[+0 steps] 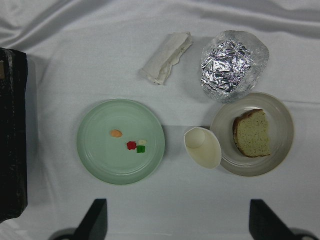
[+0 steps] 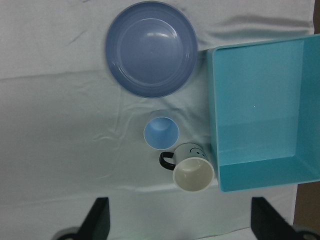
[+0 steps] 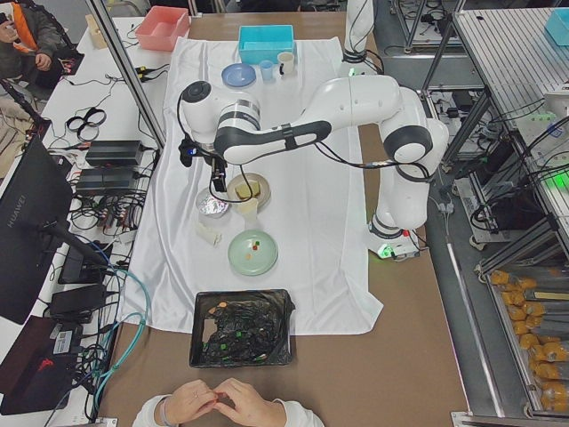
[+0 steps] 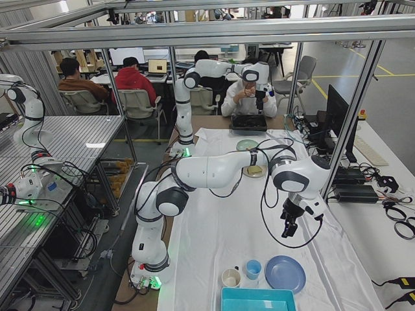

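My left gripper hangs open over the far place setting, nothing between its fingers. Below it are a green plate (image 1: 120,165) with small coloured bits, a beige plate (image 1: 235,165) with a bread slice (image 1: 252,132), a pale cup (image 1: 202,152), crumpled foil (image 1: 232,65) and a folded napkin (image 1: 165,57). My right gripper is open and empty over a blue plate (image 2: 150,50), a blue cup (image 2: 161,131) and a white mug (image 2: 192,175) with a black handle.
A turquoise bin (image 2: 257,100) stands beside the mug. A black-lined tray (image 3: 240,329) sits at the other end, near a person's hands (image 3: 213,400). The middle of the white cloth is largely clear.
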